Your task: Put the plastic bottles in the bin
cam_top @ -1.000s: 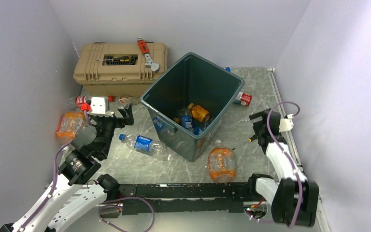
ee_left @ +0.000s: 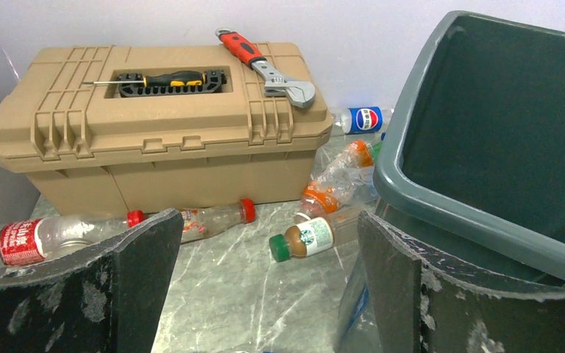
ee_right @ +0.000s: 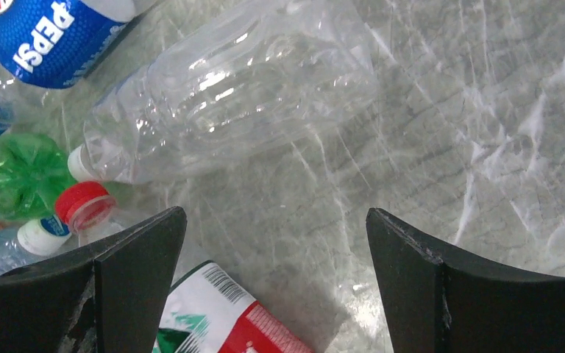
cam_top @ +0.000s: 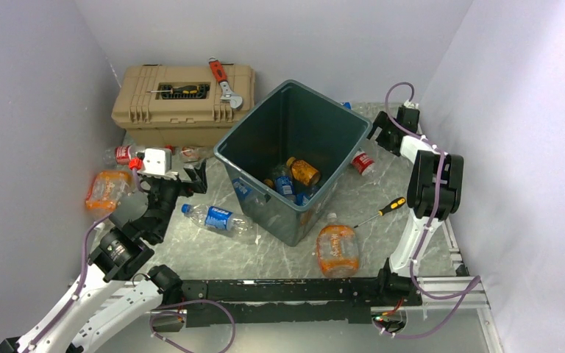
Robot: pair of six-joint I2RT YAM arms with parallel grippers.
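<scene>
The green-grey bin stands mid-floor with several bottles inside. My left gripper hangs open left of it; its wrist view shows red-capped bottles, an orange-labelled bottle and a green-capped bottle. A Pepsi bottle and a large orange-labelled jug lie nearer the front. My right gripper is open at the back right, above a red-labelled bottle. In the right wrist view lie a clear bottle, a Pepsi bottle, a green bottle and a red-capped bottle.
A tan toolbox with a wrench and screwdriver on top stands at the back left. Another screwdriver lies on the floor right of the bin. Walls close in at the sides and back; floor is clear at the front left.
My right arm has swung from the front right to the back right, beside the bin. The red-labelled bottle there now lies at a different angle. My left arm is nearly unchanged.
</scene>
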